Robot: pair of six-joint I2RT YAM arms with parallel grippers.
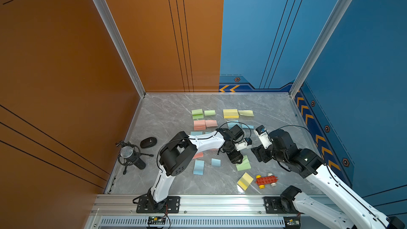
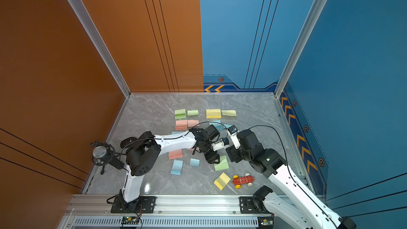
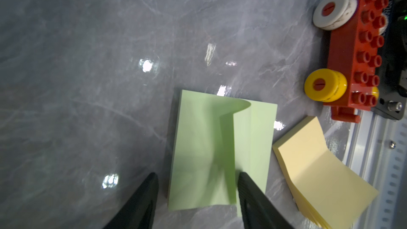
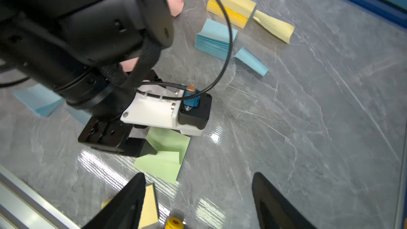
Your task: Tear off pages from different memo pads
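Note:
A light green memo pad [image 3: 203, 148] lies on the grey table, its top page bent up along the right. My left gripper is over its near edge; the lifted green page [image 3: 242, 131] reaches between the fingers, at the right fingertip. My right gripper hangs to the right of it, fingers apart, nothing between them. Blue pads [image 4: 212, 44], pink pads [image 1: 199, 125] and yellow pads [image 4: 229, 4] stand farther back, some with loose pages beside them.
A red toy brick car [image 3: 351, 55] and another yellow pad [image 3: 322, 178] lie near the front edge. A microphone [image 1: 127, 154] and black mouse [image 1: 148, 142] sit at the left. The right part of the table [image 4: 330, 123] is clear.

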